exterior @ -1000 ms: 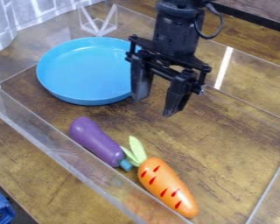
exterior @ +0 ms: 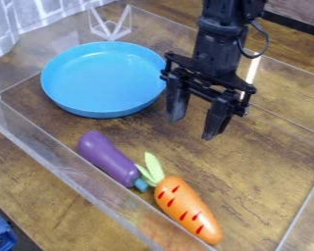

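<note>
My black gripper (exterior: 196, 113) hangs over the wooden board just right of the blue plate (exterior: 94, 78), its fingers apart with nothing seen between them. A purple toy eggplant (exterior: 110, 159) lies in front, below and left of the gripper. An orange toy carrot (exterior: 186, 206) with a pale green top lies right of the eggplant, nearer the viewer.
A clear plastic wall (exterior: 55, 172) runs along the left front. Bare wood (exterior: 258, 167) fills the right side. A small blue object (exterior: 0, 233) sits outside at the bottom left corner.
The gripper has moved right and slightly down, away from the plate. The plate, eggplant and carrot look unmoved.
</note>
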